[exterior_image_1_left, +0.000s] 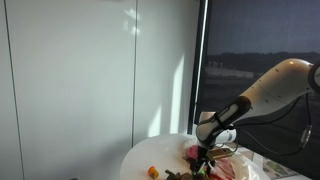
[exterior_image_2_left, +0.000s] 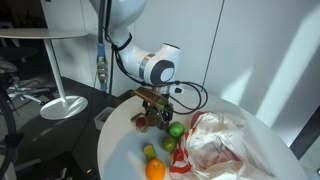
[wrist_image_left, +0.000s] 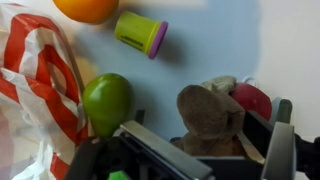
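In the wrist view a brown plush toy (wrist_image_left: 208, 112) lies on the table, between the open fingers of my gripper. Whether the pads touch it cannot be told. A dark red item (wrist_image_left: 250, 100) sits right beside the toy, partly behind a finger. From outside, my gripper (exterior_image_1_left: 208, 158) is low over the cluster of objects, and in the other exterior view the gripper (exterior_image_2_left: 156, 103) points down at the table with the toy mostly hidden below it.
A green fruit (wrist_image_left: 108, 102), a yellow-green tub with purple lid (wrist_image_left: 141, 33) and an orange (wrist_image_left: 87, 6) lie near. A crumpled red-and-white plastic bag (exterior_image_2_left: 222, 150) covers one side. The white table (exterior_image_2_left: 118, 140) is bare in front of the toy.
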